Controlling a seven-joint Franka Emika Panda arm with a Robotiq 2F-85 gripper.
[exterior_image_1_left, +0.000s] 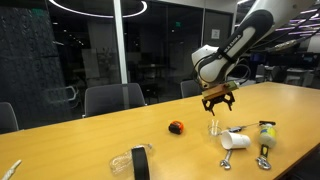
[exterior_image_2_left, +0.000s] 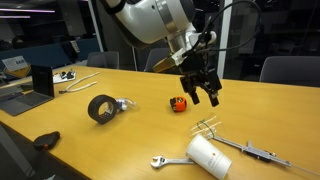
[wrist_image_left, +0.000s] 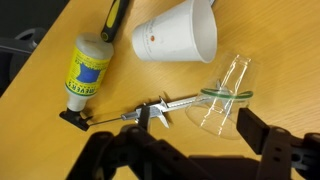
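My gripper (exterior_image_1_left: 219, 105) hangs above the table, open, with nothing between its fingers. In the wrist view, a clear object with a green band (wrist_image_left: 223, 97) lies below and partly between the fingertips, apart from them. Beside it a caliper (wrist_image_left: 160, 108) with a long, thin dark end runs across the table. A white cup (wrist_image_left: 175, 38) lies on its side nearby. Left of the cup is a bottle (wrist_image_left: 89, 72) with a yellow label and a black tip. A round red-and-black object (exterior_image_2_left: 178, 104) sits behind, away from this group.
A wrench (exterior_image_2_left: 172, 160) lies by the cup. Farther off are a black roll (exterior_image_2_left: 102, 109), a clear item (exterior_image_1_left: 122, 163), a dark mouse-like object (exterior_image_2_left: 47, 141) and a laptop (exterior_image_2_left: 55, 88). Chairs line the far edge. Bare table lies behind the group.
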